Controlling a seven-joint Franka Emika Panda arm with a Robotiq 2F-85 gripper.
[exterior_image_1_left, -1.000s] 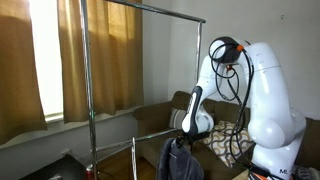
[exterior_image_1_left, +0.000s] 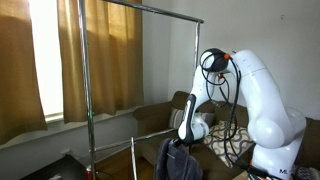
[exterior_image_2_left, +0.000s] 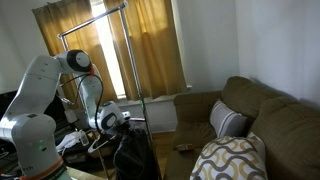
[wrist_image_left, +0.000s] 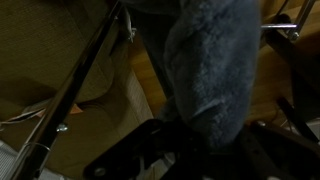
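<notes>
A dark grey-blue cloth (exterior_image_1_left: 178, 163) hangs by the low bar of a metal rack (exterior_image_1_left: 87, 90). At the cloth's top edge is my gripper (exterior_image_1_left: 182, 140), reaching down from the right. From the other side, the cloth (exterior_image_2_left: 133, 158) looks nearly black below the gripper. In the wrist view the cloth (wrist_image_left: 212, 65) fills the middle and runs down to the gripper, whose dark fingers lie along the bottom. The cloth is between or against them; shadow hides how far apart the fingertips stand.
A brown sofa (exterior_image_2_left: 215, 105) with a patterned cushion (exterior_image_2_left: 230, 160) and a striped pillow (exterior_image_2_left: 228, 120) stands beside the rack. Metal rack tubes (wrist_image_left: 70, 90) cross close to the gripper. Yellow curtains (exterior_image_2_left: 155, 50) cover the window behind.
The forearm and wrist have come slightly down and left in exterior view 1 over the last second. The cloth hangs in nearly the same place.
</notes>
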